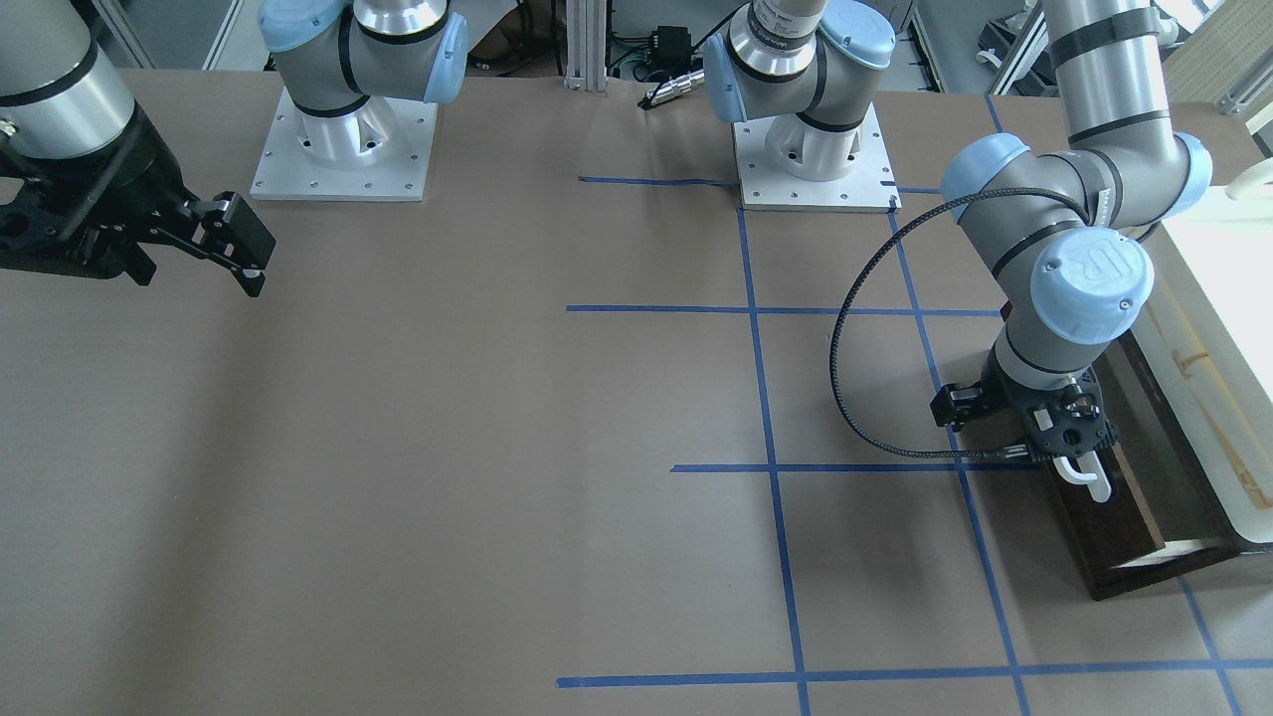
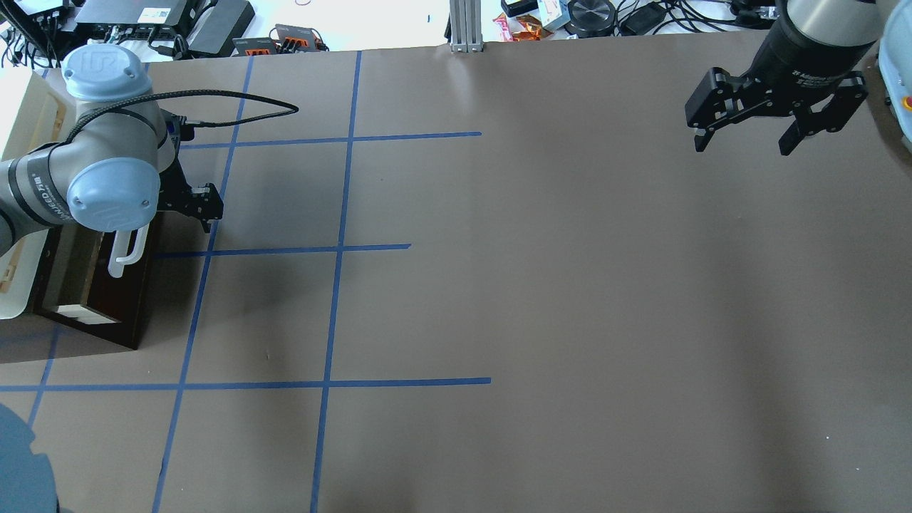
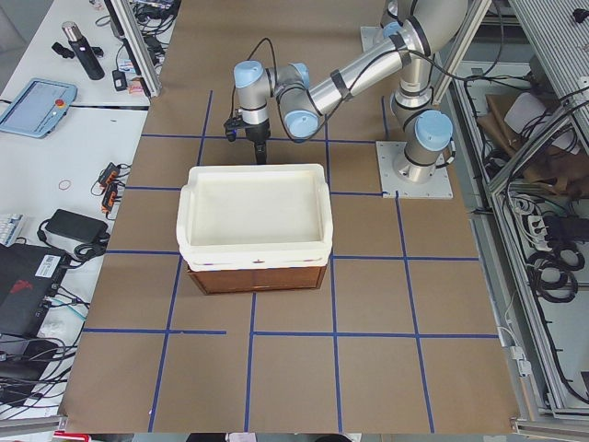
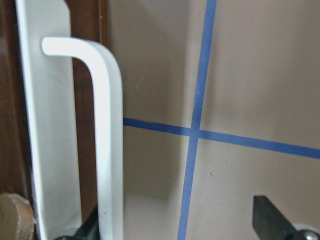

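Observation:
A dark wooden box (image 1: 1104, 549) with a white lid (image 3: 255, 216) stands on the taped floor, with a white handle (image 4: 107, 125) on its drawer front. My gripper (image 2: 175, 214) is at that front, fingers straddling the handle's bar: in the left wrist view one dark fingertip (image 4: 90, 230) sits just behind the bar at the lower left, the other (image 4: 267, 220) stands well apart at the lower right. The gripper stands open.
Another arm's black gripper (image 1: 197, 239) hangs at the front view's left. The bases of these two arms stand at the back. The middle of the floor is clear.

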